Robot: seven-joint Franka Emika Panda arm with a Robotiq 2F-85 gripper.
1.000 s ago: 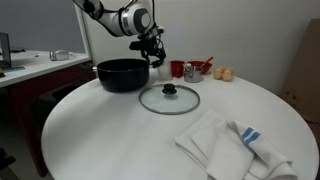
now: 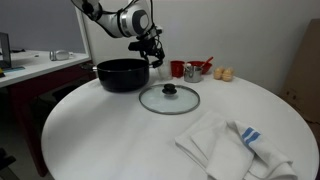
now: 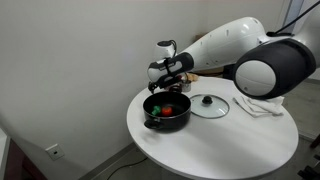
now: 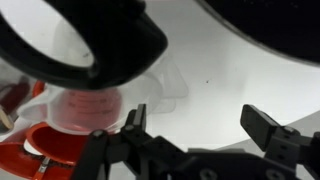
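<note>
My gripper [image 2: 157,62] is at the back of the round white table, just beside the right rim of the black pot [image 2: 122,76]. The wrist view shows the gripper open, with mostly white table showing between its fingers. A dark curved surface [image 4: 275,22] fills that view's upper right, and a black loop-like part [image 4: 128,45] lies close at upper left. A red item [image 3: 167,111] and a green item [image 3: 156,110] lie inside the pot. The glass lid [image 2: 170,97] with its black knob rests flat on the table, in front of the pot.
Red containers [image 2: 193,73] stand at the back edge, with small tan round things [image 2: 224,74] to their right. In the wrist view, a clear container with red markings or contents [image 4: 88,108] is near the gripper. A white towel [image 2: 232,148] lies front right; the front left is clear.
</note>
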